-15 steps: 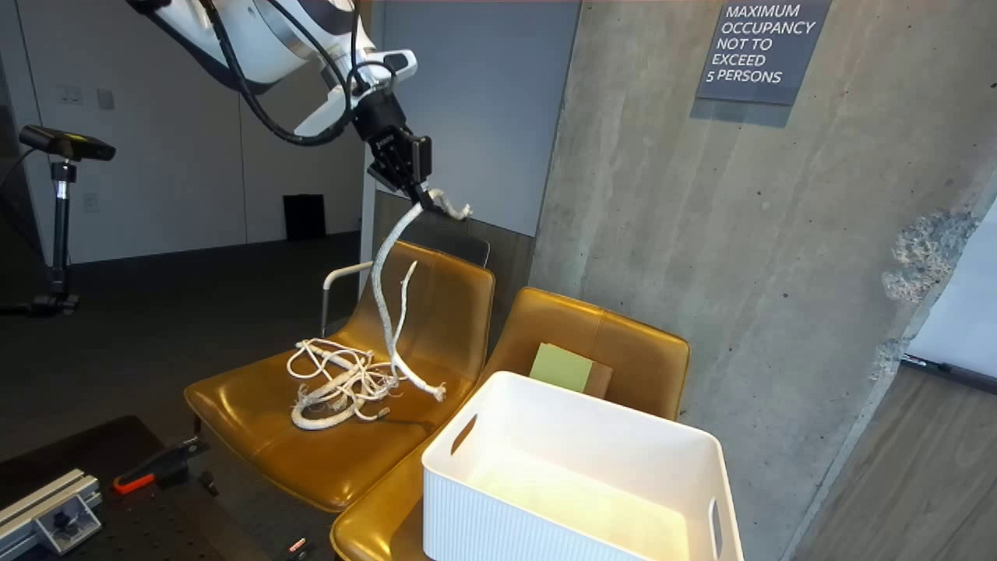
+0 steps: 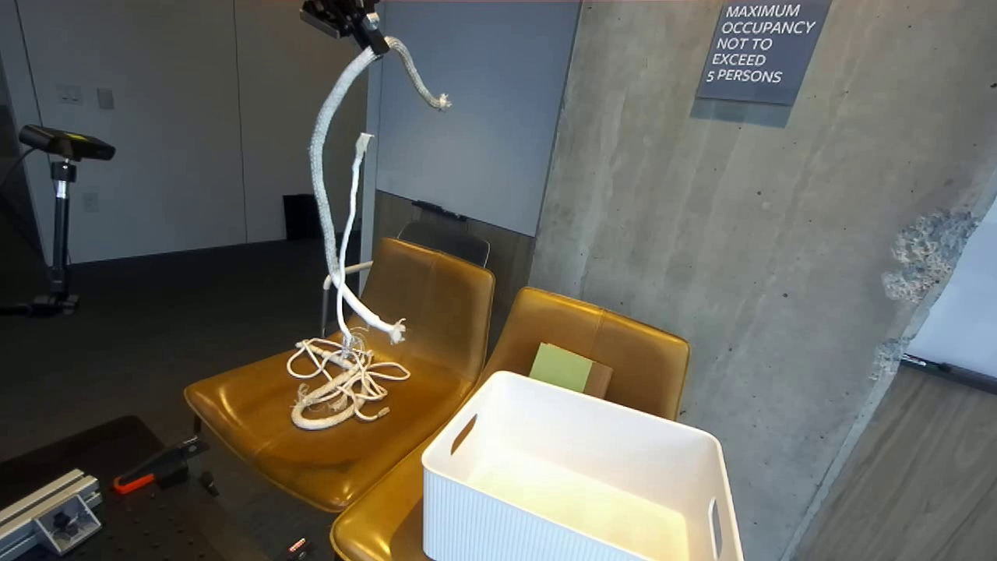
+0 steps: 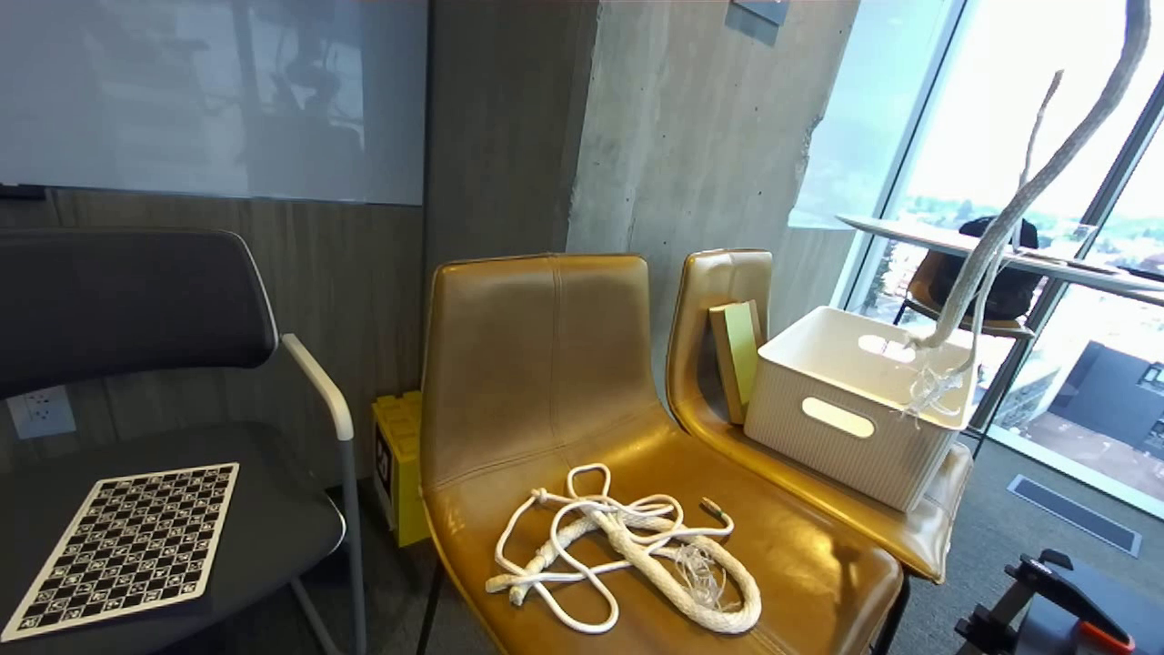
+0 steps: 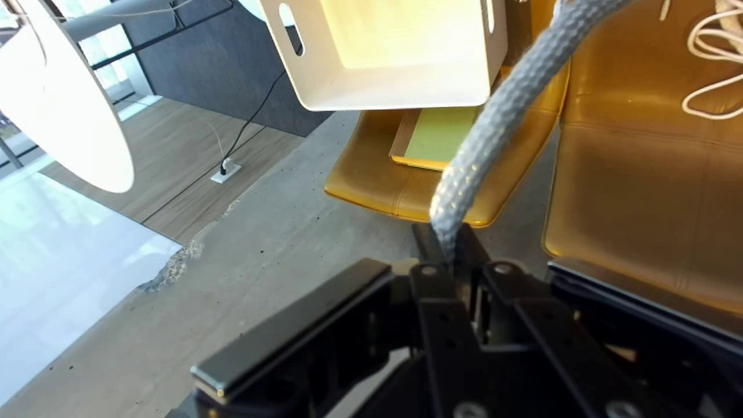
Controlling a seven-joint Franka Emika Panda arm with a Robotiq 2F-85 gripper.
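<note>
High up in exterior view 1, my gripper (image 2: pixel 375 42) is shut on a thick pale rope (image 2: pixel 322 159), whose short end bends over to the right while its long part hangs down. A thinner white strand (image 2: pixel 353 196) hangs with it, reaching a frayed lower end. In the wrist view the rope (image 4: pixel 491 118) runs up and away from between the fingertips of my gripper. Exterior view 2 has the hanging rope (image 3: pixel 1037 180) at the right, but the gripper is out of that view. More coiled rope (image 3: pixel 622 535) lies on a brown chair seat.
An empty-looking white bin (image 2: pixel 579 467) stands on the second brown chair, with a green-faced box (image 2: pixel 563 368) leaning behind it. The first brown chair (image 3: pixel 535 371) carries the coiled rope. A grey chair (image 3: pixel 120 317) with a checkered board (image 3: pixel 131 540) stands at the left.
My gripper has risen and shifted left in exterior view 1, lifting the rope with it. The arm has mostly left the frame. The coiled rope on the chair stays put.
</note>
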